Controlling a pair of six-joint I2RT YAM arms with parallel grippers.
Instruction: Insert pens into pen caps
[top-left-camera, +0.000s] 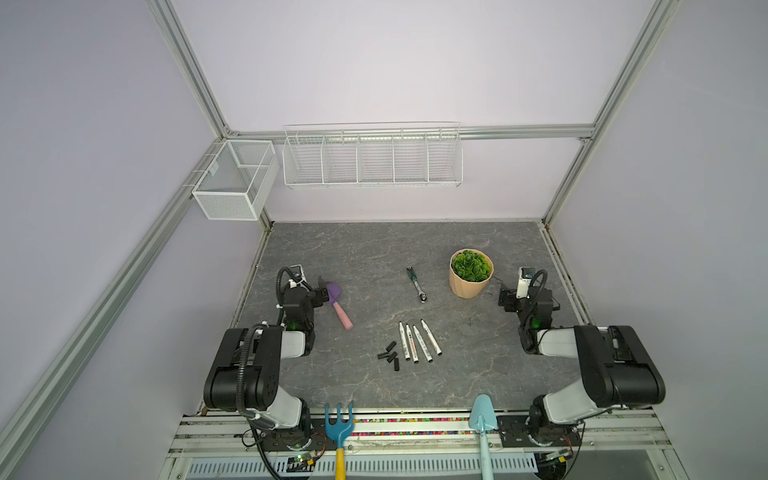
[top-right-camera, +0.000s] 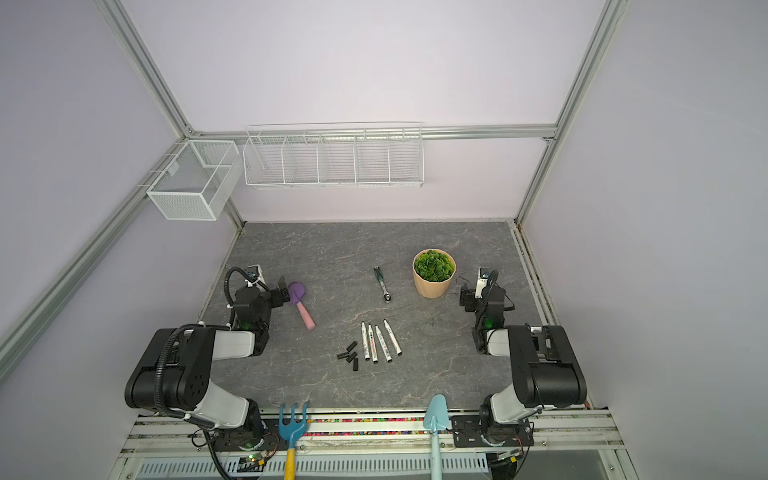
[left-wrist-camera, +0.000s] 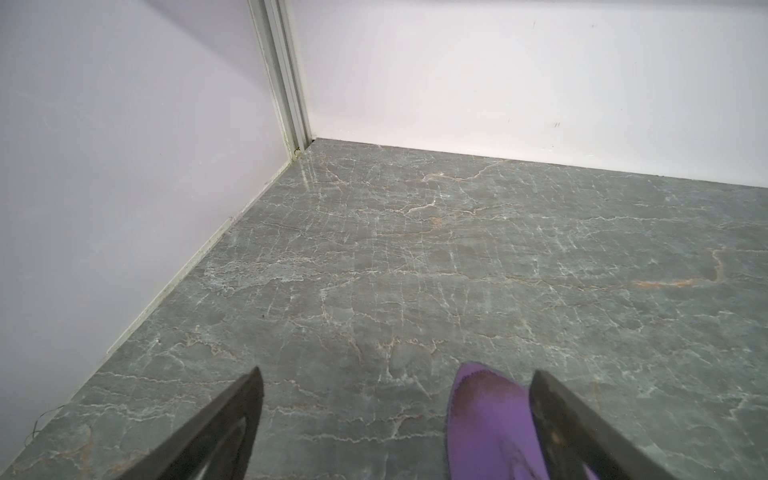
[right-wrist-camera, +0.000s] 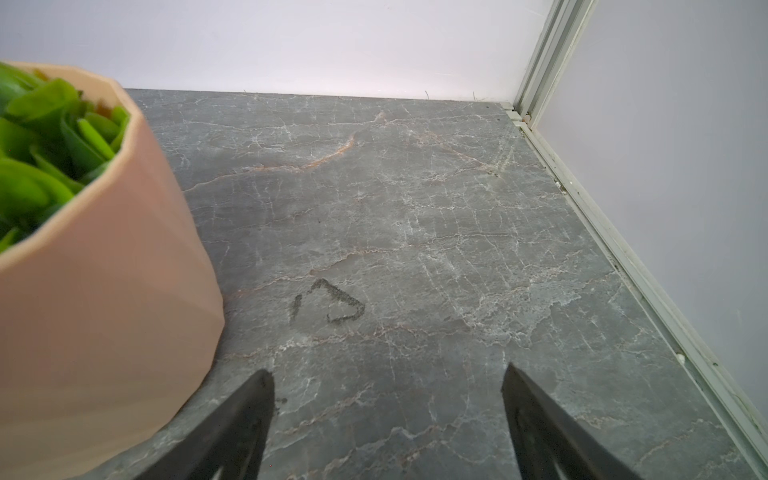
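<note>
Several white marker pens (top-left-camera: 415, 342) lie side by side, uncapped, at the front centre of the dark table. Just left of them lie several loose black caps (top-left-camera: 390, 346). My left gripper stands open at the left, low over the table, with the purple head of a pink-handled scoop (left-wrist-camera: 488, 416) just beyond its fingers. My right gripper is open at the right, beside the plant pot (right-wrist-camera: 104, 320), with nothing between its fingers.
A ratchet wrench (top-left-camera: 416, 284) lies at the centre. White wire baskets (top-left-camera: 372, 157) hang on the walls. A blue fork (top-left-camera: 339, 428) and a pale trowel (top-left-camera: 483, 420) lie along the front rail. The back of the table is clear.
</note>
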